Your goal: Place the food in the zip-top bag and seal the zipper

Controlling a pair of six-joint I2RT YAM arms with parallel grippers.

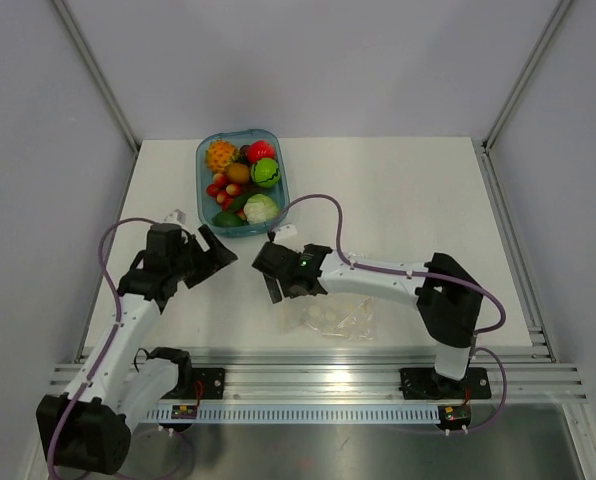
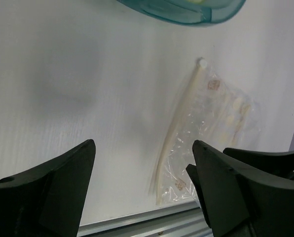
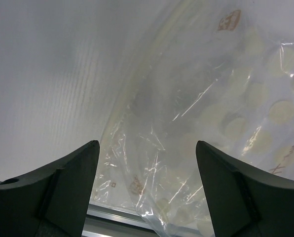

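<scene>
A clear zip top bag (image 1: 340,318) lies flat near the table's front edge, with pale round patches and creases. Its long zipper strip (image 2: 174,126) runs along the left side in the left wrist view. Toy food, including a white-green cabbage (image 1: 261,208), red tomatoes and an orange pineapple (image 1: 221,155), fills the teal basket (image 1: 202,205). Over bare table just below the basket, my left gripper stands open and empty. My right gripper is above the bag's zipper side, its fingers apart. Nothing is visibly held there.
A metal rail (image 1: 308,372) borders the table's front. The table's right side and back (image 1: 398,180) right are bare. In the top view, the right arm (image 1: 378,278) reaches across the bag and covers its upper part.
</scene>
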